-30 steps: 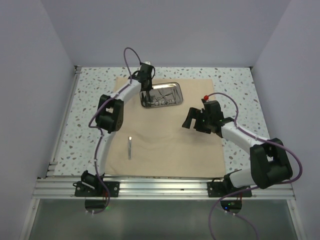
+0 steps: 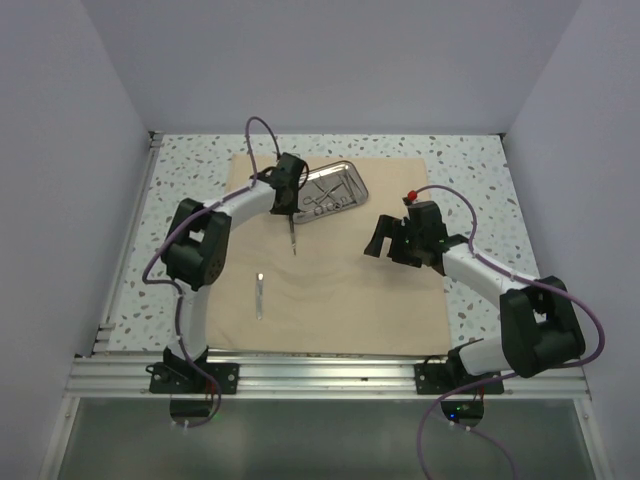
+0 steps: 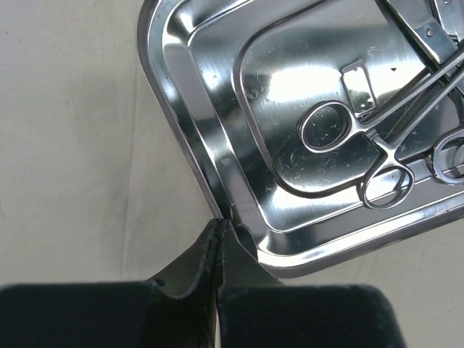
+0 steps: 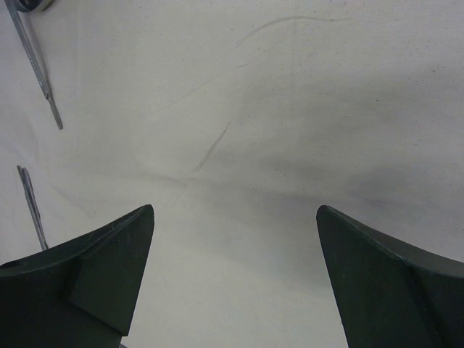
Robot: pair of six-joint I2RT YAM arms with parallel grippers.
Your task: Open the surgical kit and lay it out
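The steel tray [image 2: 352, 172] lies at the back of the cloth, turned at an angle, with scissor-like and other metal instruments [image 3: 391, 130] inside. My left gripper [image 2: 292, 213] is at the tray's near-left corner. In the left wrist view its fingers [image 3: 192, 268] are shut together by the tray wall. From those fingertips a thin metal instrument [image 2: 293, 236] runs toward the front, outside the tray; its grip point is hidden. A second slim instrument [image 2: 259, 296] rests on the cloth further forward and left. My right gripper stands open and empty above bare cloth.
The beige cloth [image 2: 340, 310] is free across the middle and front right. A speckled table surface [image 2: 480, 190] shows around it. The tray's far-left part is covered by the left arm in the top view.
My left gripper has come toward the front, and the thin instrument is now outside the tray. The tray's left end has swung forward, tilting it. The right arm has stayed still.
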